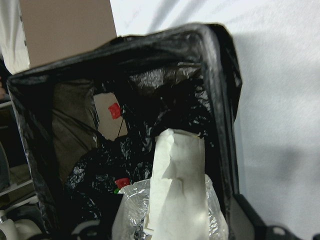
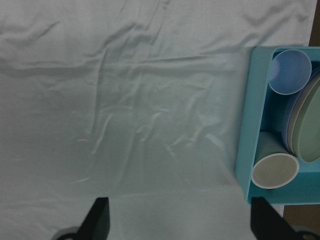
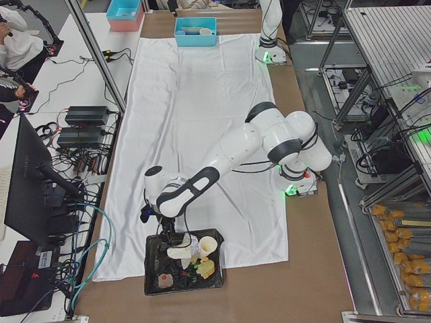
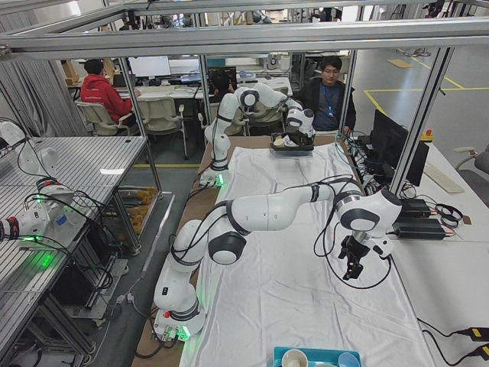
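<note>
A black-lined bin [image 3: 161, 282] at the near end of the cloth holds rubbish, a cup [image 3: 208, 245] and food scraps. My left gripper [image 3: 168, 237] is over it. In the left wrist view, a folded white paper [image 1: 177, 180] is low between its dark fingertips, on or above crumpled clear plastic [image 1: 132, 210]; whether it is gripped is unclear. My right gripper is open above the bare cloth, beside a blue tray [image 2: 247, 130] of cups and plates.
The white cloth [image 3: 202, 87] is clear between bin and tray. A monitor [image 3: 34, 188] and cables stand beside the table on the left.
</note>
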